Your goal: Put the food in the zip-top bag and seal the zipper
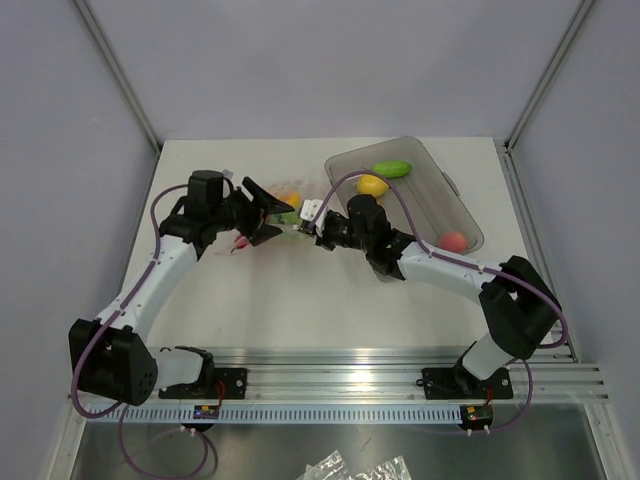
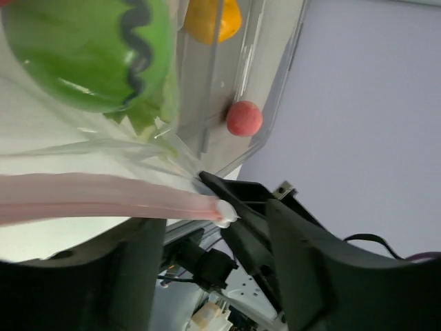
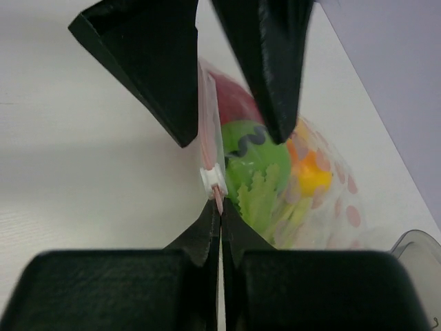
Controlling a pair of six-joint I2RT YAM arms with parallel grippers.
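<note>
The clear, pink-spotted zip bag (image 1: 313, 189) lies near the table's middle with food inside. A green round item (image 3: 256, 153), leafy greens (image 3: 258, 200) and an orange item (image 3: 311, 176) show through it. My right gripper is shut on the end of the bag's pink zipper strip, just past the white slider (image 3: 213, 179). My left gripper (image 1: 284, 222) stands open; in the right wrist view its dark fingers (image 3: 155, 76) are spread on either side of the strip. In the left wrist view the slider (image 2: 226, 212) sits at the strip's end, between its blurred fingers.
A grey bin (image 1: 440, 200) stands just right of the bag, partly behind my right arm. It holds a yellow item (image 1: 372, 186), a green item (image 1: 392, 169) and a peach-coloured one (image 1: 453, 242). The table's front (image 1: 300, 310) is clear.
</note>
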